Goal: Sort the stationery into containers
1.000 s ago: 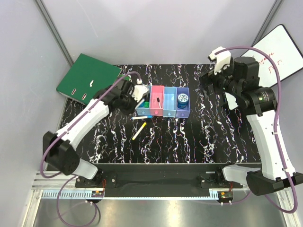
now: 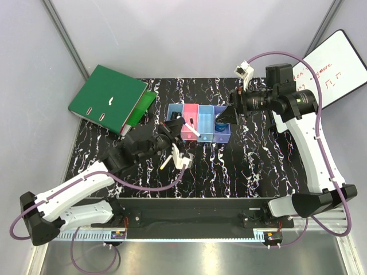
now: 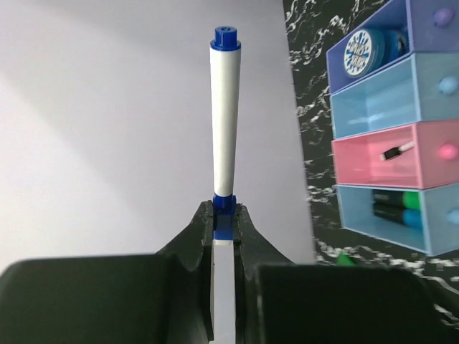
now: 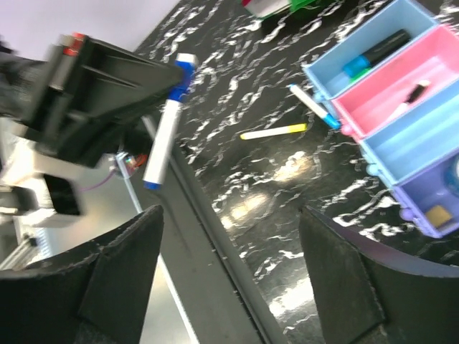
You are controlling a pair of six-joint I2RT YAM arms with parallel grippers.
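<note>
My left gripper is shut on a white marker with blue ends (image 3: 225, 115), gripped near one end and raised above the table. In the right wrist view the same marker (image 4: 162, 147) slants at upper left. My right gripper stands open, nothing between its fingers, near the purple compartment (image 2: 225, 137). That compartment holds blue round tins (image 3: 364, 52). A black-and-white marker (image 4: 414, 93) lies in the pink compartment, and dark markers (image 3: 393, 211) lie in the end light-blue one. The other light-blue compartment (image 2: 205, 122) looks empty. A yellow marker (image 4: 274, 132) and a light-blue marker (image 4: 315, 107) lie loose.
A large green binder (image 2: 106, 97) lies at the back left. A whiteboard with red writing (image 2: 330, 71) leans at the back right. Much of the black marbled table's front (image 2: 229, 177) is bare.
The left arm has swung right and come forward of the containers, its marker now showing over them. My right gripper moved left towards the purple compartment.
</note>
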